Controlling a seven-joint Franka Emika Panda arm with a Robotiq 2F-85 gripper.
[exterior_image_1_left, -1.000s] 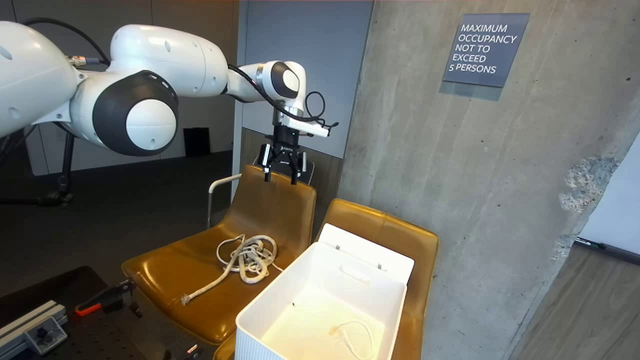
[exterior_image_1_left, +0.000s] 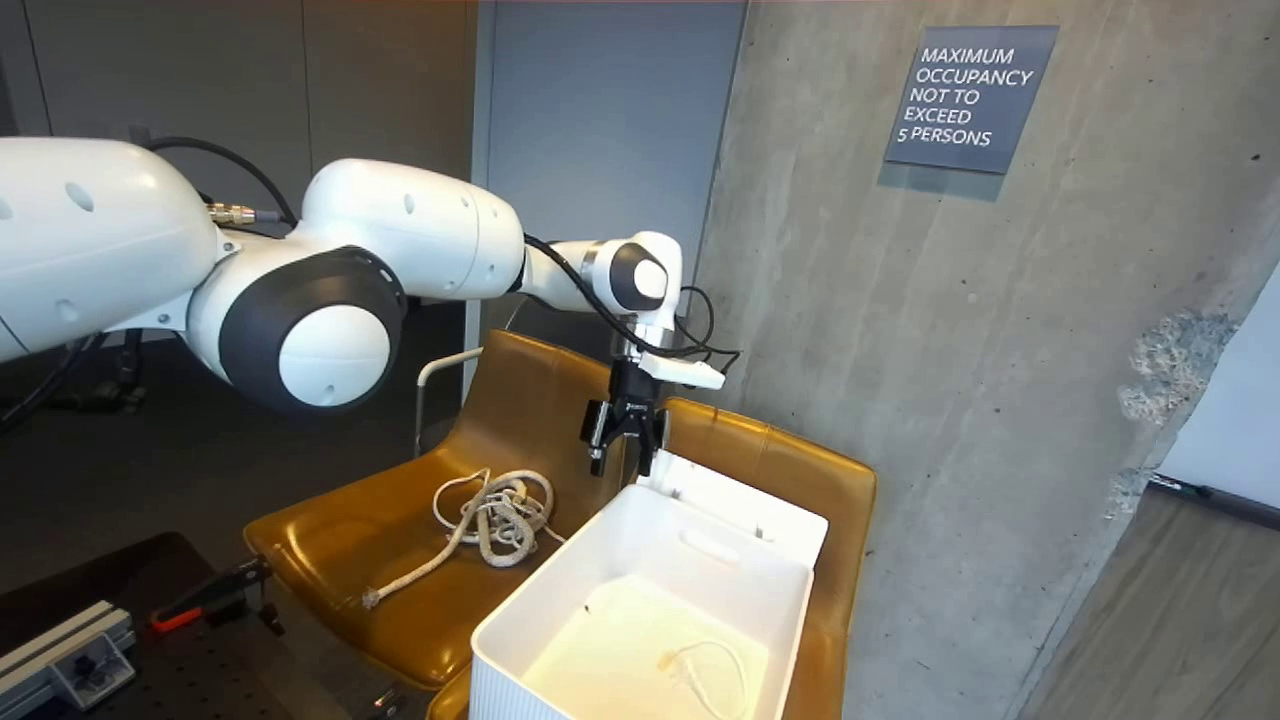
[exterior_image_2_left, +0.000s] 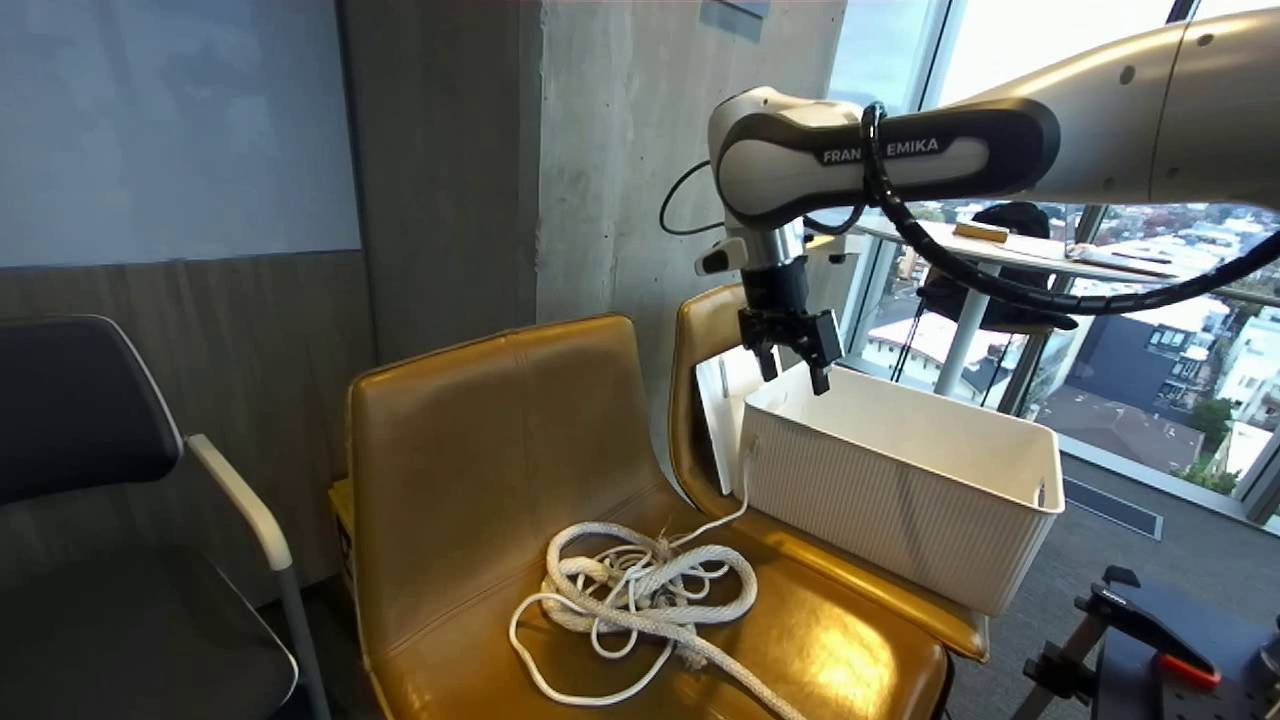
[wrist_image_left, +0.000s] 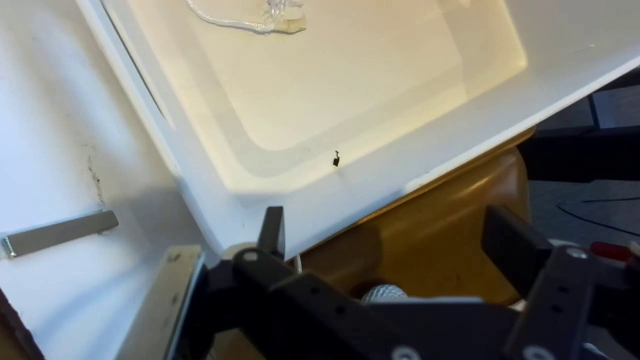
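My gripper (exterior_image_1_left: 621, 462) is open and empty, hanging at the back left corner of a white ribbed box (exterior_image_2_left: 888, 480). In the wrist view its two dark fingers (wrist_image_left: 273, 231) stand wide apart, with the box corner and brown seat beyond them. A tangled whitish rope (exterior_image_2_left: 654, 588) lies on the left brown chair (exterior_image_2_left: 504, 444), and one strand runs up toward the box. Inside the box, a thin white cord (wrist_image_left: 237, 24) with a frayed end rests on the bottom. A flat white panel (exterior_image_1_left: 744, 510) leans behind the box against the right chair's backrest.
The box sits on the right brown chair (exterior_image_1_left: 846, 480), close to a concrete wall (exterior_image_1_left: 960, 360). A dark table (exterior_image_1_left: 180, 660) with a red-and-black clamp (exterior_image_1_left: 198, 604) is at the front left. A black office chair (exterior_image_2_left: 84, 420) stands beyond the left chair.
The arm has come down and shifted right in exterior view 1, bringing the open gripper from above the left chair's backrest to the box's corner. Rope and box have stayed put.
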